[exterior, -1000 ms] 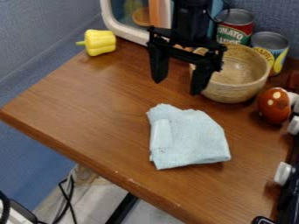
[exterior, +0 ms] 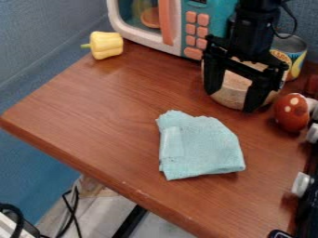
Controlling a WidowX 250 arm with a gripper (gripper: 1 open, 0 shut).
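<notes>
The black gripper hangs over a light wooden bowl, its two fingers down around the bowl, hiding much of it. Whether they grip the bowl or anything in it cannot be told. A pale blue folded cloth lies on the wooden table in front.
A yellow pepper sits at the back left, beside a toy microwave. Cans stand behind the bowl. A spotted red object and dark items with white knobs line the right edge. The table's left is clear.
The gripper has moved right and lower, from left of and above the bowl to over it, now covering most of the bowl and part of the cans.
</notes>
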